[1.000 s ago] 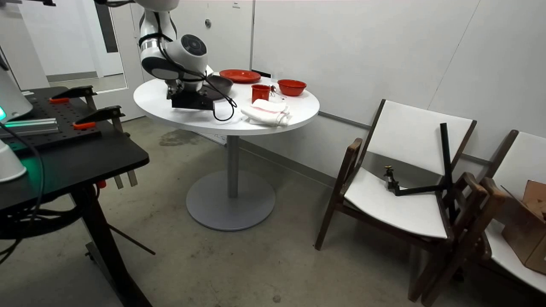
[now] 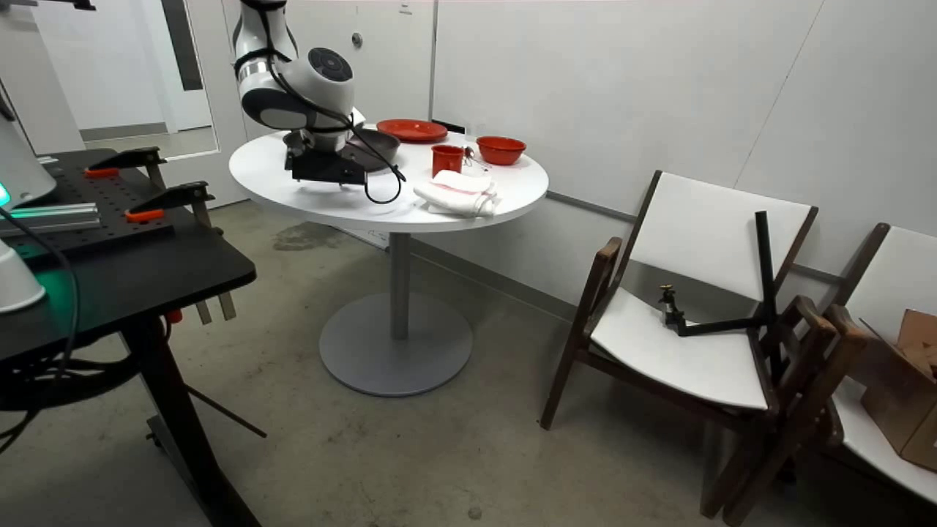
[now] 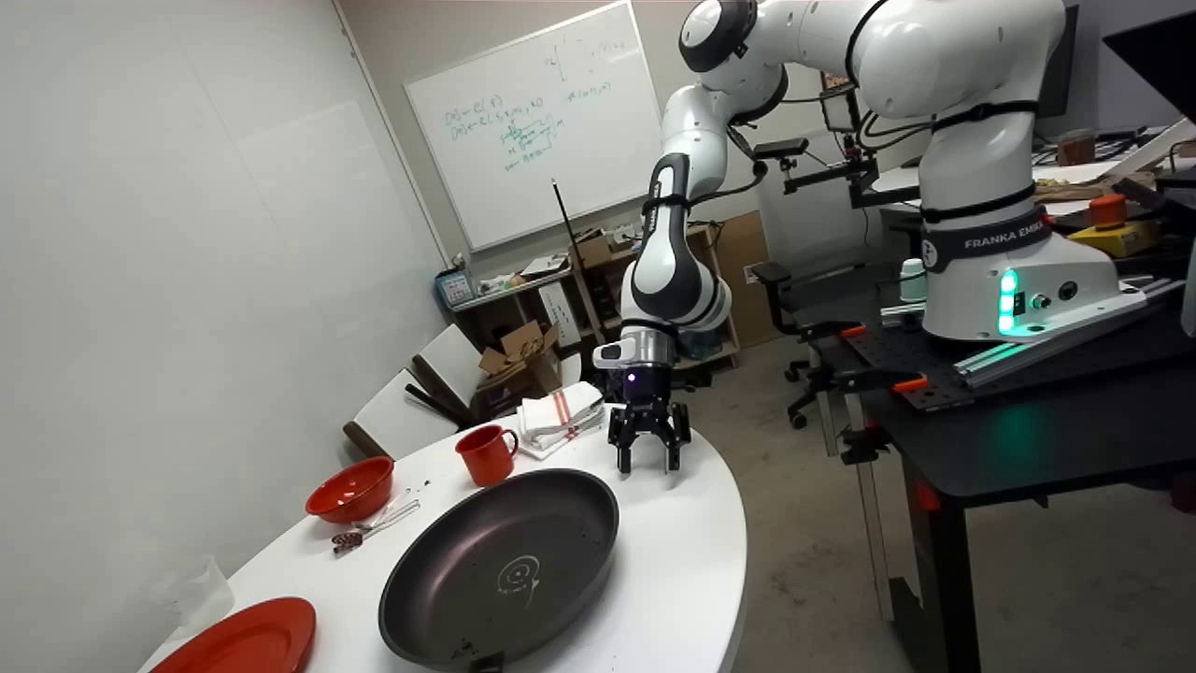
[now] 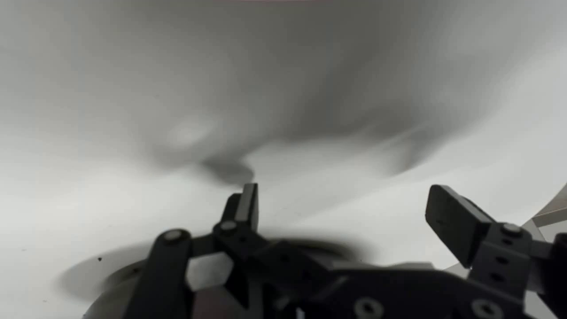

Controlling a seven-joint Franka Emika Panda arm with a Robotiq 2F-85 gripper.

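Observation:
My gripper [image 3: 649, 458] stands open just above the white table [image 3: 684, 561], with only bare tabletop between its fingers in the wrist view. A dark frying pan [image 3: 505, 566] lies on the table beside it, apart from the fingers. Beyond the pan is a red mug [image 3: 487, 454], upright. A folded white towel [image 3: 561, 414] with red stripes lies behind the gripper in exterior view 2. In exterior view 1 the arm covers part of the pan [image 2: 378, 148], and the fingertips are hidden. Part of a dark round edge [image 4: 127, 271] shows low in the wrist view.
A red bowl [image 3: 350, 490], utensils [image 3: 381, 525] and a red plate [image 3: 252, 639] lie along the wall side of the table. Bare tabletop lies around the gripper, near the table's rim. Chairs [image 2: 694, 325] stand off to one side.
The arm and gripper have shifted slightly to the left in exterior view 1. The pan, mug, towel, bowl and plate have not moved.

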